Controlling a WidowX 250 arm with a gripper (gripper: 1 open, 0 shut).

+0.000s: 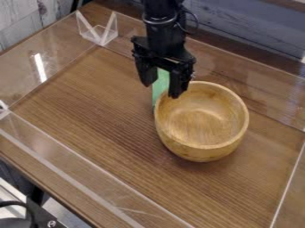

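My black gripper (162, 76) hangs over the table, just above and behind the rim of a tan round bowl (201, 125), with its fingers open. A green object (160, 87) lies beside the bowl's back-left edge, partly hidden behind the gripper; whether the fingers touch it I cannot tell.
Bare wooden table (89, 142) fills the left and front. A clear plastic piece (13, 107) is at the left edge, and a black cable runs at the lower left. A low wall borders the back right.
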